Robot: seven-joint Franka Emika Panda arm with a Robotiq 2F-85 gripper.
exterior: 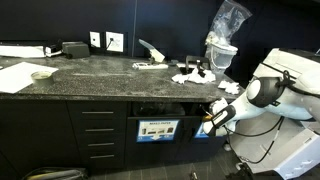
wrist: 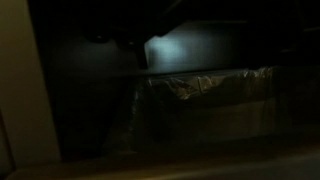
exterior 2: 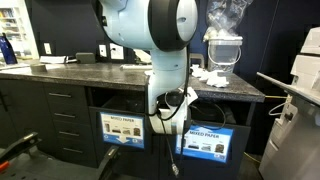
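My white arm point(exterior: 258, 95) reaches in from the right, below the countertop point(exterior: 110, 80), to the front of the dark cabinet. At its end, my gripper point(exterior: 207, 119) is small and partly hidden near the right-hand bin opening. The wrist view is very dark; a dark finger shape point(wrist: 140, 54) shows near the top, with nothing visible held. Beyond it lies a bin lined with clear plastic point(wrist: 200, 85). Two bin fronts bear blue and white "mixed paper" labels: the left label point(exterior 2: 123, 128) and the right label point(exterior 2: 203, 142), partly covered by the arm.
Crumpled white papers point(exterior: 194, 76) lie on the counter near a clear bucket point(exterior: 221, 54). A tape roll point(exterior: 41, 75) and a paper sheet point(exterior: 15, 76) sit at the left. Drawers point(exterior: 98, 130) stand to the left of the bins; a white cabinet point(exterior: 296, 152) stands at the right.
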